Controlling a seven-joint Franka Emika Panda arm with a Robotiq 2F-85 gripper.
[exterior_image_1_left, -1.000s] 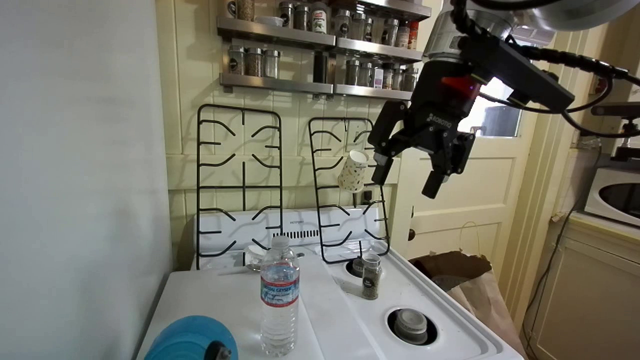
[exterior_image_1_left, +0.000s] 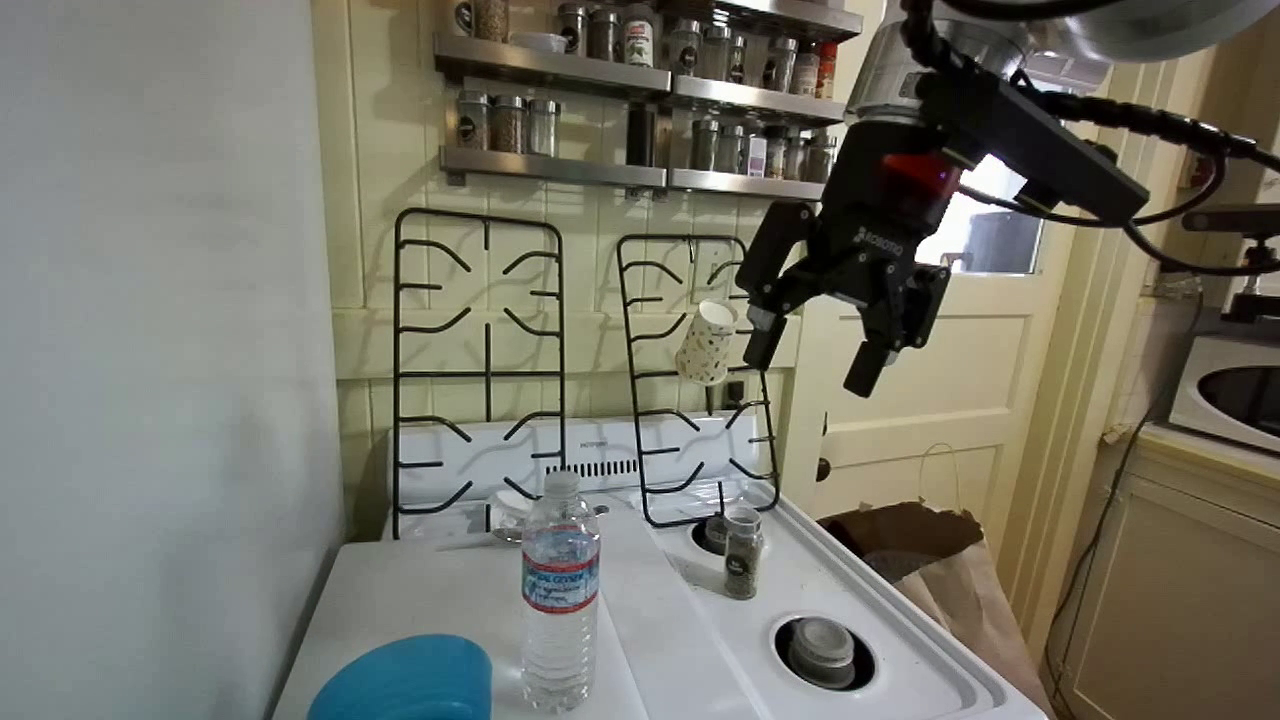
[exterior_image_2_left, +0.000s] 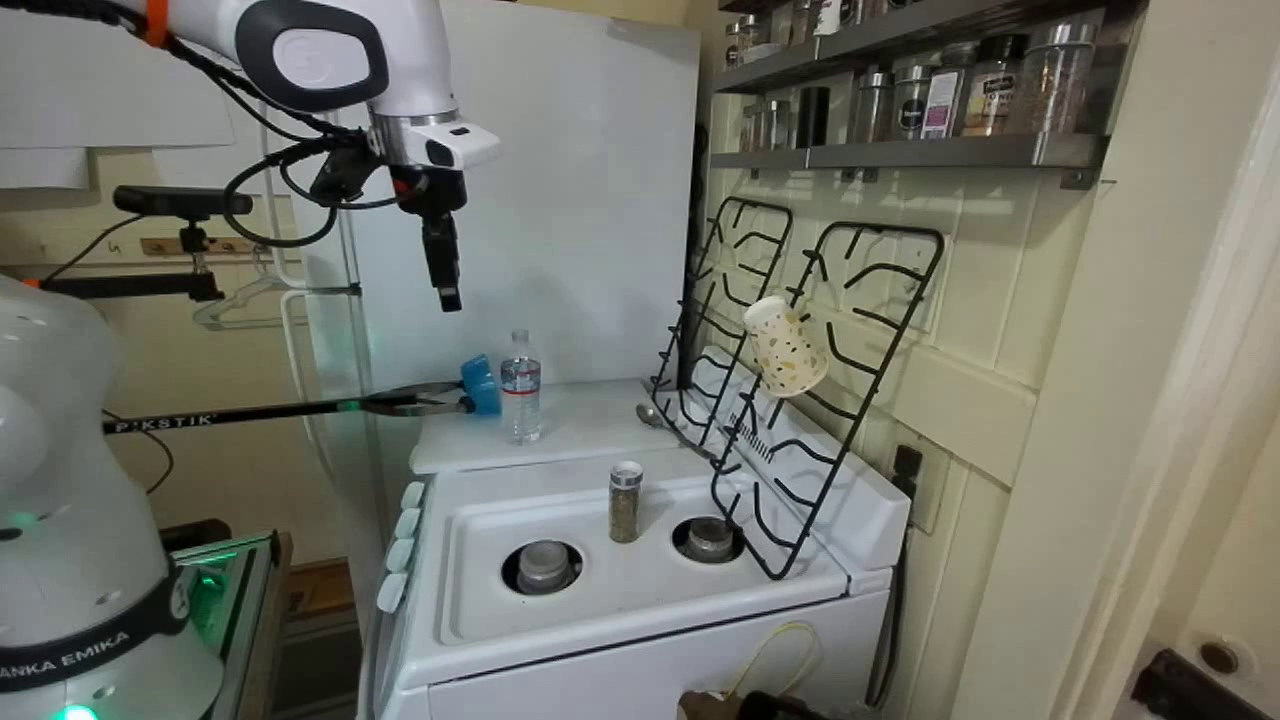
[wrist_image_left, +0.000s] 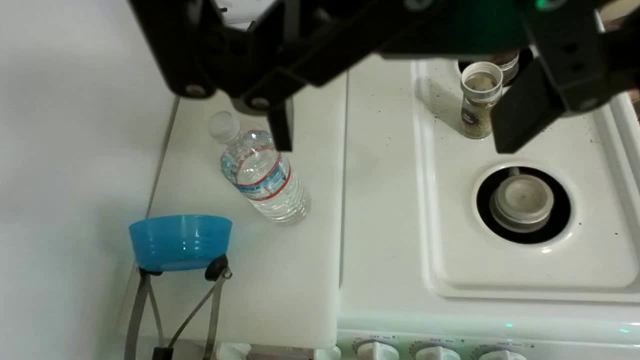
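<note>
My gripper (exterior_image_1_left: 816, 368) hangs open in the air above the stove, its fingers (wrist_image_left: 528, 111) spread apart with nothing between them. Below it in the wrist view stand a clear water bottle (wrist_image_left: 264, 174) on the left and a small spice jar (wrist_image_left: 480, 102) on the right, both upright and untouched. A blue bowl (wrist_image_left: 180, 240) is tilted at the left side of the white stovetop cover, gripped by the claw of a reacher tool (exterior_image_2_left: 276, 410). A speckled cup (exterior_image_2_left: 786, 348) hangs on one of the upright black grates, away from my fingers.
Two black burner grates (exterior_image_1_left: 480, 374) lean against the wall behind the stove. Shelves of spice jars (exterior_image_1_left: 552, 74) are fixed above. Exposed burners (wrist_image_left: 523, 203) sit in the right half of the stovetop. A spoon (exterior_image_2_left: 654, 416) lies at the back. The fridge wall (exterior_image_2_left: 564, 180) bounds the left.
The blue bowl has tipped and shifted slightly at the lower left, and the tool's dark tip no longer shows in exterior view 1. My gripper, the bottle and the jar have stayed put.
</note>
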